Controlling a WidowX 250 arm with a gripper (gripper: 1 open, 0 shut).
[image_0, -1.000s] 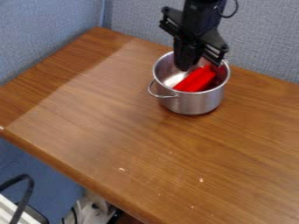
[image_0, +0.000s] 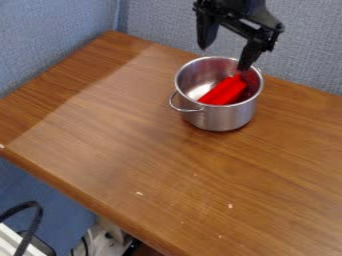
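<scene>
A silver metal pot (image_0: 217, 117) with a wire handle on its left stands on the wooden table (image_0: 120, 140) toward the back. Inside it lies a red object (image_0: 223, 90), tilted along the right part of the pot. My black gripper (image_0: 233, 36) hangs above the pot, open, with nothing visible between its fingers.
Grey padded walls (image_0: 301, 70) border the table at the back and left. The left and front of the table are clear. Cables and a white item lie off the table at the lower left.
My gripper has risen from low over the pot to higher above it. The pot and red object look about the same.
</scene>
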